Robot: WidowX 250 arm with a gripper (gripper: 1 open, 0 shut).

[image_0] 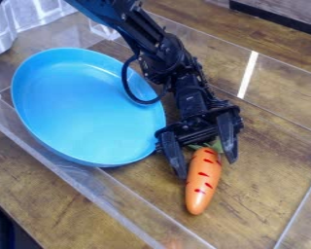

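Note:
An orange toy carrot point(201, 185) with red marks and a green top lies on the wooden surface, pointing toward the bottom of the view. My black gripper point(201, 156) is low over its leafy end, one finger on either side of the carrot's top. Whether the fingers grip it or only surround it is hard to tell. Left of the gripper sits a light blue plate point(81, 102), empty.
Clear plastic strips and edges border the wooden work surface point(268, 117). A white crumpled cloth or plastic is at the top left. The surface to the right is clear.

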